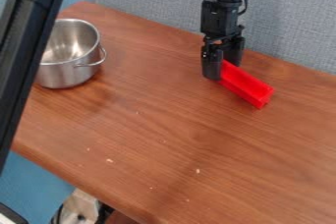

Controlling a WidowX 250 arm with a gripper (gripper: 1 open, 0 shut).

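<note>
My black gripper point(218, 63) reaches down from the top of the view to the back right of the wooden table, right at the upper-left end of a red oblong block point(245, 84). The block lies on the tabletop, slanting toward the lower right. The fingertips overlap that end of it; whether they are closed on it I cannot tell.
A steel pot point(69, 67) with a wire handle stands at the left of the table point(157, 159). A grey fabric panel point(289, 22) runs along the back. A dark post point(27, 51) crosses the left foreground. The middle and front of the table are clear.
</note>
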